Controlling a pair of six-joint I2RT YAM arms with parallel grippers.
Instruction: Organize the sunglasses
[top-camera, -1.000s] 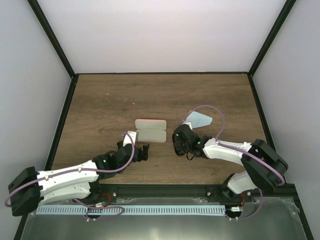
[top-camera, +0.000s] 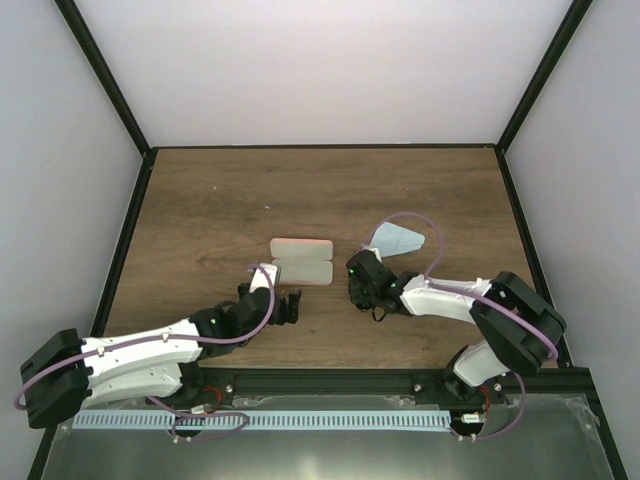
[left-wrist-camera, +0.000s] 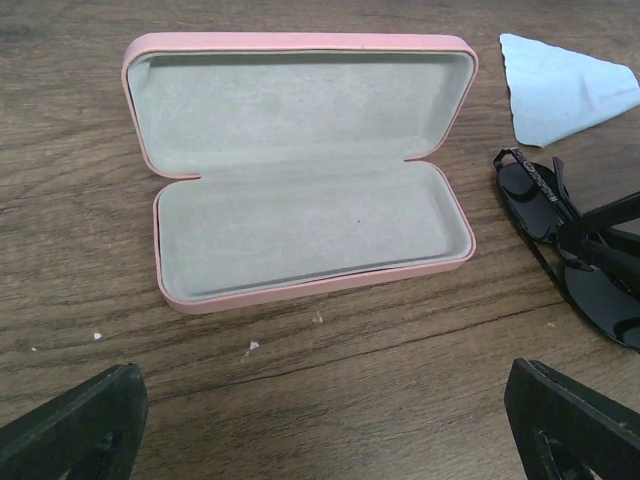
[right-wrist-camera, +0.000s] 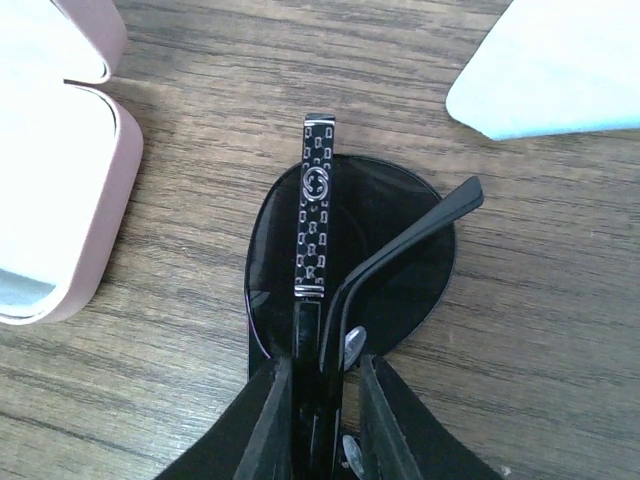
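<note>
A pink sunglasses case (left-wrist-camera: 300, 230) lies open and empty, its pale lining showing. Right of it, folded black sunglasses (right-wrist-camera: 380, 230) lie on the table, temples upward. My right gripper is down on them, its fingers either side of the temples near the bridge; whether it grips them firmly is unclear. My left gripper is open over bare table in front of the case, nothing between its fingers.
A light blue cloth (top-camera: 396, 238) lies behind the sunglasses, right of the case. The back and left of the wooden table (top-camera: 210, 200) are clear.
The right arm has shifted very slightly at the sunglasses over the last second. The case and cloth look unmoved; the left arm has shifted very slightly.
</note>
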